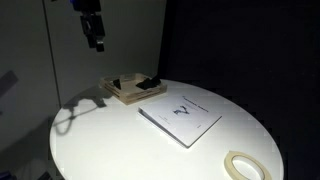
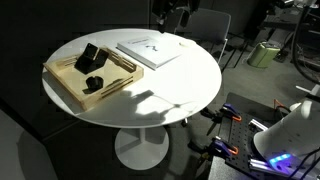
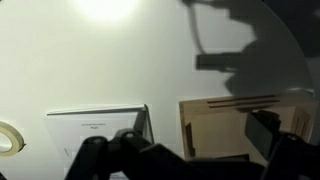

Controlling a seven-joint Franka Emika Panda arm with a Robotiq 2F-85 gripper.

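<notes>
My gripper [image 1: 96,44] hangs high over the left part of the round white table, well clear of everything on it. Wide apart in the wrist view, its dark fingers [image 3: 126,152] have nothing between them. A shallow wooden tray [image 2: 102,99] holds a black block-like object [image 2: 92,58] and a smaller round black one [image 2: 95,83]. Beside the tray lies a white book or binder [image 1: 181,119] with a dark picture on its cover. A cream ring, like a tape roll [image 1: 247,166], rests near the table's edge.
The front and left of the white table [image 1: 95,145] are bare. A grey chair [image 2: 208,28] and a green seat [image 2: 264,53] stand behind the table. The arm's shadow falls on the tabletop.
</notes>
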